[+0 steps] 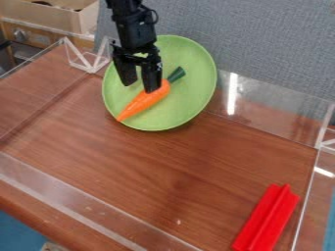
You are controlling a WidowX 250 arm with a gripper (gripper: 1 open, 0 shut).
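Note:
A green plate (193, 103) lies on the wooden table at the back centre. An orange carrot (135, 107) with a dark green top rests diagonally on it. My black gripper (139, 78) hangs over the plate at the carrot's upper left side, open, its fingertips close by the carrot; whether they touch it is unclear.
Red bars (265, 218) lie at the front right. The middle and left of the wooden table (118, 176) are clear. A cardboard box (46, 14) stands at the back left, and clear edging borders the table.

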